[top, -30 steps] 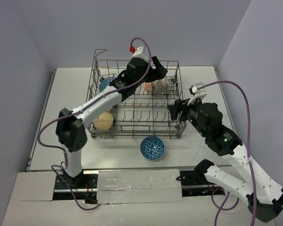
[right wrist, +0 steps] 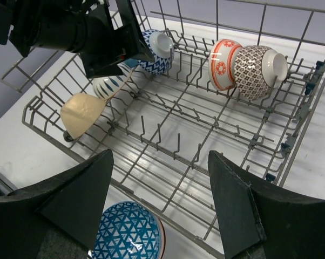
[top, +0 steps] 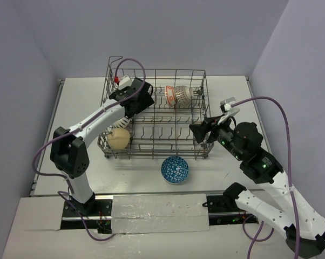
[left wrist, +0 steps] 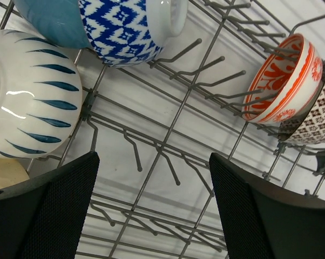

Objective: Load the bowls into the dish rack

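My left gripper (top: 141, 100) is open over the rack's left half, above a blue-patterned bowl (left wrist: 122, 27) and a white bowl with teal strokes (left wrist: 38, 94). A beige bowl (top: 118, 138) sits front left in the rack. An orange-patterned bowl (left wrist: 281, 78) and a brown-patterned bowl (right wrist: 250, 72) stand on edge at back right. A blue bowl (top: 174, 169) lies on the counter in front of the rack. My right gripper (top: 199, 132) hangs open at the rack's right side, with that blue bowl below it in the right wrist view.
The wire rack (top: 168, 151) has empty tines in its middle and front right. Bare counter (top: 70, 108) flanks it on both sides, with grey walls behind and beside.
My left gripper has moved left from over the back-right bowls to over the rack's left side, and slightly down in the top view. The right arm has shifted only slightly.
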